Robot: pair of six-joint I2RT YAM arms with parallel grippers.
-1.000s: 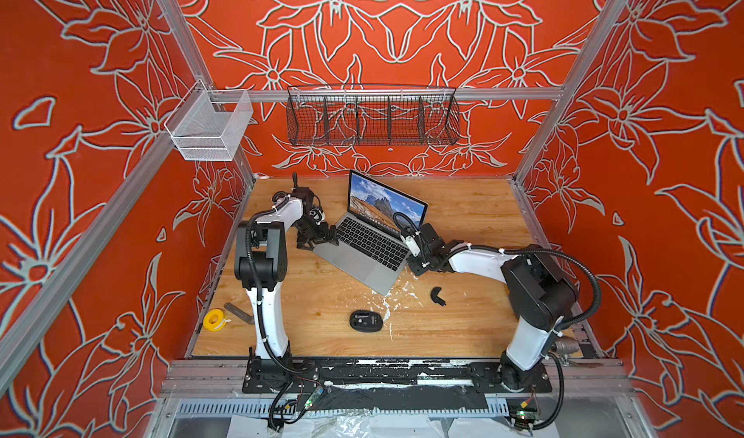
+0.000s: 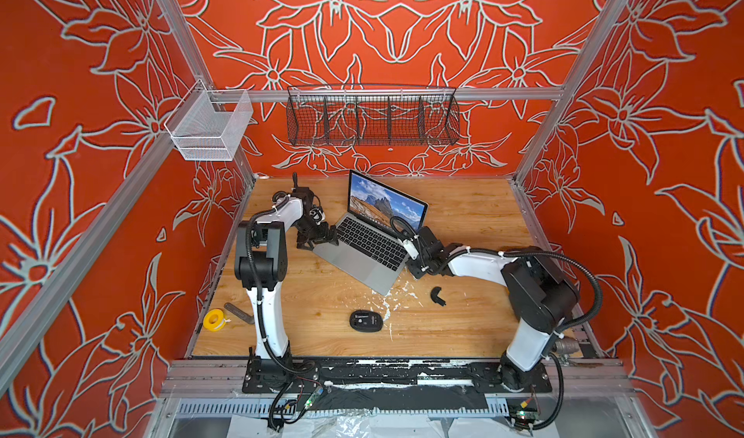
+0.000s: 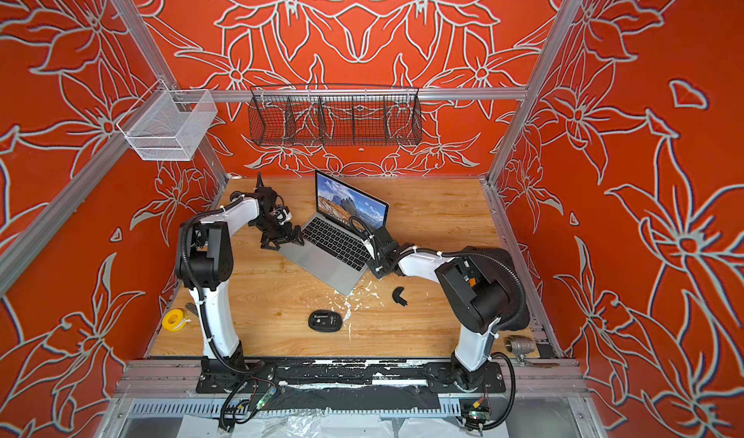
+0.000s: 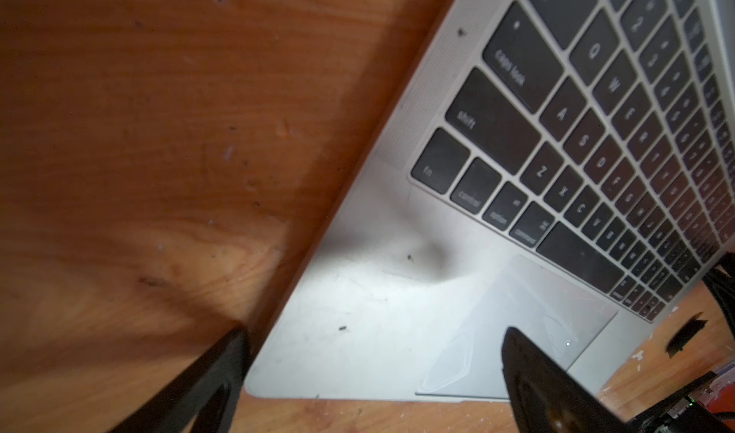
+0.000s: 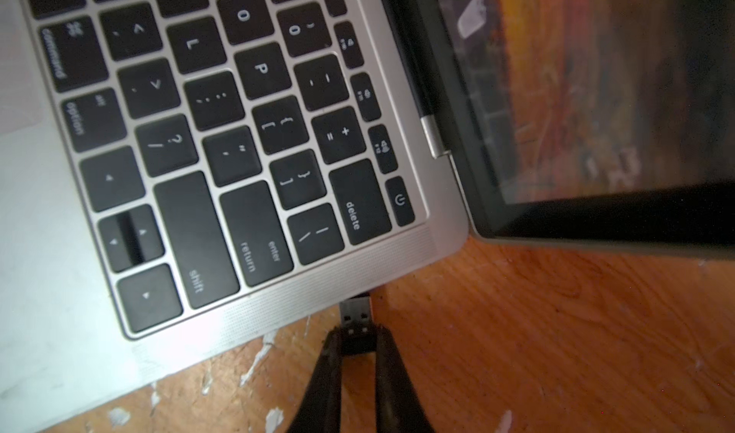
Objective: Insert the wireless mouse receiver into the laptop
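Observation:
The laptop [image 2: 360, 264] lies open at an angle on the table, screen lit. Beside its right edge, my right gripper is shut on the small USB receiver [image 5: 356, 314]. The receiver's metal plug points at the laptop's side, its tip at or just under the edge; whether it enters a port cannot be told. At the laptop's left front corner, my left gripper stands open, one finger [image 4: 222, 379] off the side and the other [image 4: 536, 379] over the trackpad area. The black mouse [image 2: 365, 321] rests on the table, underside up.
A small black curved piece [image 2: 438, 296], probably the mouse's cover, lies right of the laptop. Yellow tape [image 2: 214, 320] and a grey strip [image 2: 238, 312] are at the left. White flakes mark the wood before the laptop. The front middle of the table is mostly clear.
My right gripper has shifted very slightly left, towards the laptop. The left arm, laptop and mouse look unmoved.

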